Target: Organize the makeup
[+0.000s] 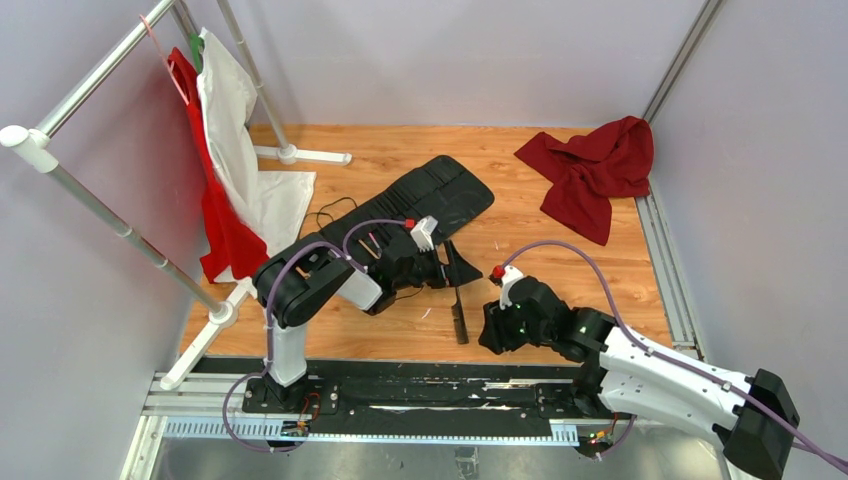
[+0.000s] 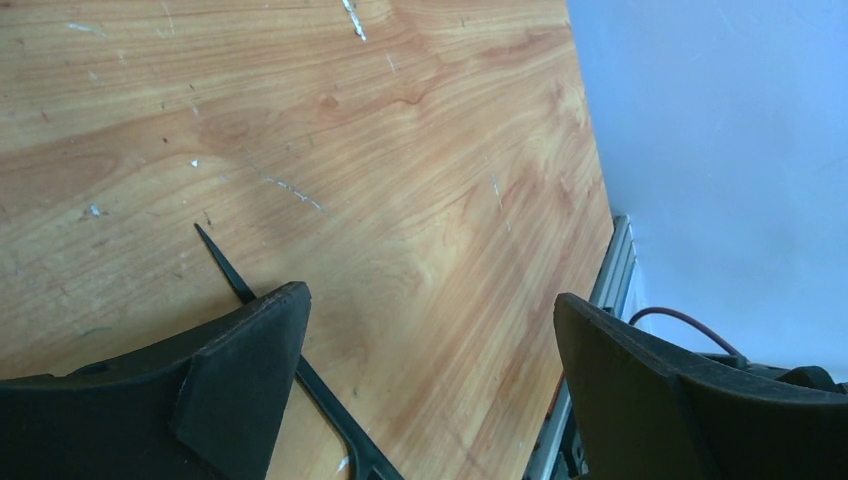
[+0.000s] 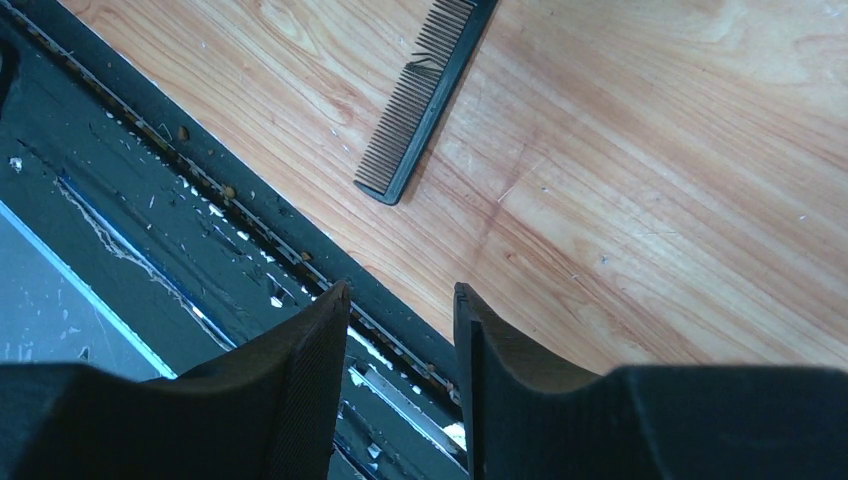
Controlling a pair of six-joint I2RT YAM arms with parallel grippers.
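A black comb (image 1: 459,322) with a long thin tail lies on the wooden table, teeth end towards the front edge. Over its tail, my left gripper (image 1: 462,262) points down with its fingers apart. From the left wrist, the comb's tail (image 2: 330,400) passes partly behind the left finger (image 2: 245,370); nothing is clamped. My right gripper is part open and empty, to the right of the comb, whose toothed end (image 3: 415,110) shows ahead of it. A black makeup roll (image 1: 440,190) lies unrolled behind the left arm, a few thin tools in its left part.
A rack (image 1: 95,75) with red and white garments stands at the left. A dark red cloth (image 1: 600,175) lies crumpled at the back right. Bare table (image 1: 540,220) extends between roll and cloth.
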